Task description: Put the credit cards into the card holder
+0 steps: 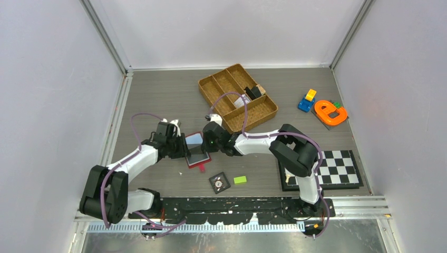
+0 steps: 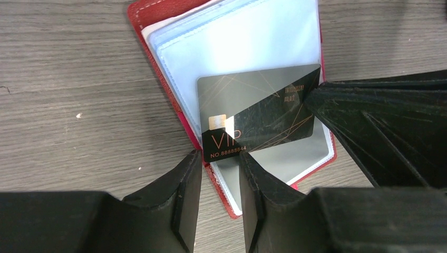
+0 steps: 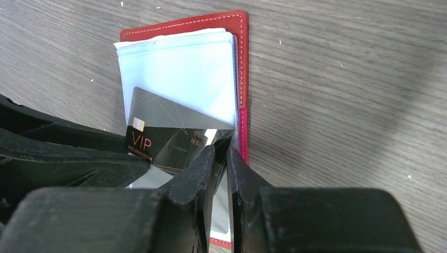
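Note:
A black VIP credit card (image 2: 263, 116) lies on the blue sleeves of the red card holder (image 1: 194, 138), angled across the pocket. My left gripper is at the card's lower left corner, its fingers a little apart; whether they grip the card is unclear. My right gripper is at the card's opposite end, fingertips close together at its corner, with a small gap; its hold is also unclear. Each gripper shows as a dark shape at the edge of the other's wrist view.
A bamboo organiser (image 1: 211, 89) with cards and dark items stands behind. A compass (image 1: 219, 183) and green block (image 1: 240, 179) lie in front. Toys (image 1: 330, 113) and a chessboard (image 1: 337, 168) are on the right.

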